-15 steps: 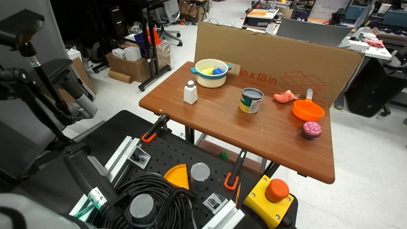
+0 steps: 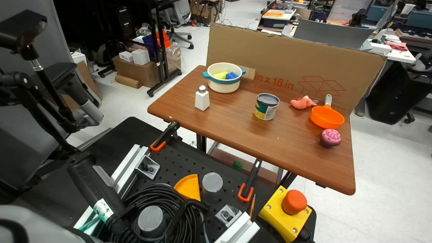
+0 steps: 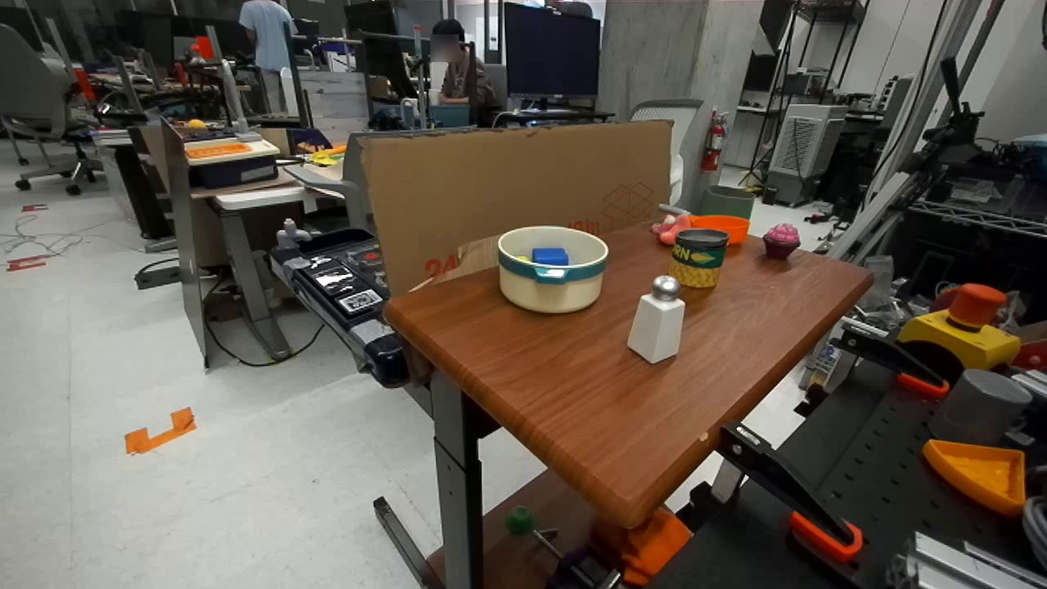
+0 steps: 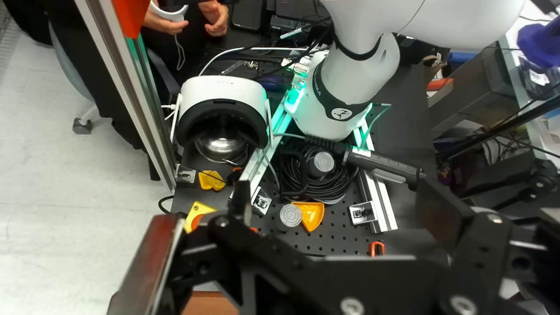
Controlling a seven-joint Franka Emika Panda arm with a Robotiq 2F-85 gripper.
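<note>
In the wrist view my gripper stands open, its two dark fingers wide apart with nothing between them. It points back at the arm's own base, away from the tabletop objects, and neither exterior view shows it. On the wooden table (image 2: 239,129), a cream pot (image 2: 223,85) with teal handles holds a yellow piece (image 2: 220,75) and a blue piece (image 2: 231,75). A white shaker (image 2: 202,99) stands upright before it. Further right are a corn can (image 2: 266,107), a pink-orange toy (image 2: 302,102), an orange pan (image 2: 327,116) and a pink-topped cupcake (image 2: 330,138).
A cardboard sheet (image 2: 291,60) walls the table's back edge. Two clamps, one of them a black-and-orange clamp (image 2: 249,182), sit at its front edge beside the black pegboard. A yellow box with a red button (image 2: 285,210) stands there too. The table's front middle is clear.
</note>
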